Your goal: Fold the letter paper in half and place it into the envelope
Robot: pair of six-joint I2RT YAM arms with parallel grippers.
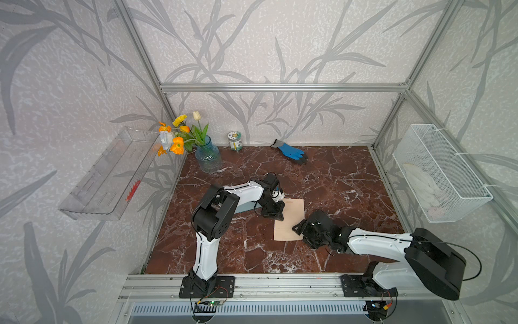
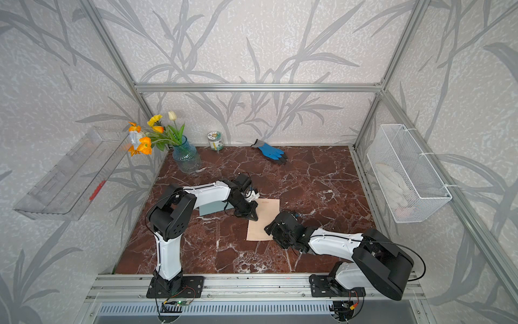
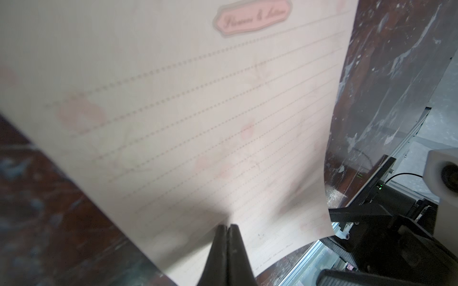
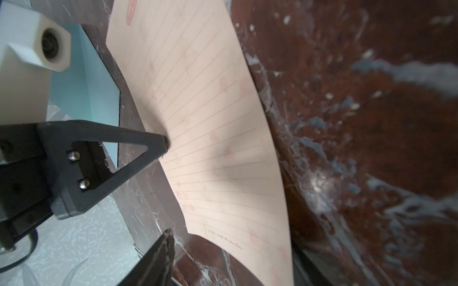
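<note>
The lined letter paper [image 1: 287,224] lies unfolded on the marble table, slightly curved up. My left gripper is shut, its tips pressed on one long edge of the paper; this gripper also shows in the right wrist view at that edge. My right gripper is open at the other long edge, low over the table, with the paper's edge between its blurred fingers. The light blue envelope [image 4: 97,81] lies left of the paper, partly under the left arm.
At the back stand a glass vase of flowers [image 1: 208,161] and a tin [image 1: 234,141]; a blue glove [image 1: 289,151] lies right of them. A clear bin and a white wire basket hang on the sides. The back right of the table is clear.
</note>
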